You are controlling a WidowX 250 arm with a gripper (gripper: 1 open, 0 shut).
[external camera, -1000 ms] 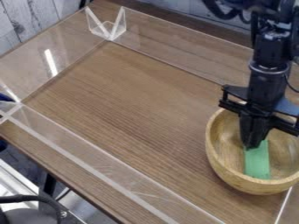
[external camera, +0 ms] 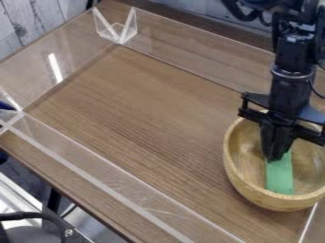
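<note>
A tan bowl sits at the right of the table, with a green flat object lying inside it. My black gripper reaches down from the upper right into the bowl, its fingertips just above or at the top end of the green object. The fingers look close together; whether anything thin is between them is hidden.
The wooden table is clear across the middle and left. A clear plastic piece stands at the back left. Dark cables lie at the lower left corner.
</note>
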